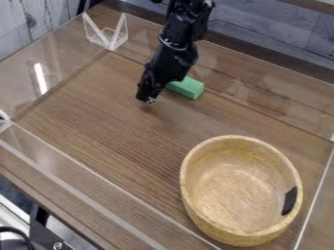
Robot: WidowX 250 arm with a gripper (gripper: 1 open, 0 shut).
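Observation:
My black gripper (148,95) hangs low over the wooden table, its tip just left of a green block (186,88). It looks shut; I cannot make out anything between its fingers, which are small and dark here. The arm partly covers the block's left end.
A large tan round bowl (241,186) fills the lower right. Clear plastic brackets stand at the left and upper-left edges. The middle and left of the wooden table (92,137) are otherwise clear.

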